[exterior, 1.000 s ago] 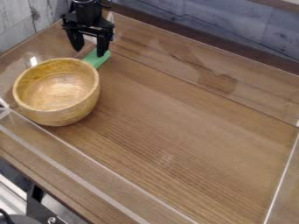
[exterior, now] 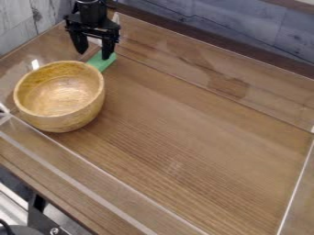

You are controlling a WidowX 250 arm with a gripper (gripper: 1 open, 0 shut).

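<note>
My black gripper (exterior: 92, 46) hangs at the top left over a green object (exterior: 102, 62), its fingers open. Whether they touch the green object is hard to tell at this size. A large yellow-tan bowl (exterior: 59, 95) sits just in front of and left of the green object.
The wooden floor of the tray (exterior: 196, 147) is bare across the middle and right. Pale walls and edges border it at the left and right. A small white item near the left wall is too small to identify.
My gripper has shifted very slightly; the bowl and the green object stay where they were.
</note>
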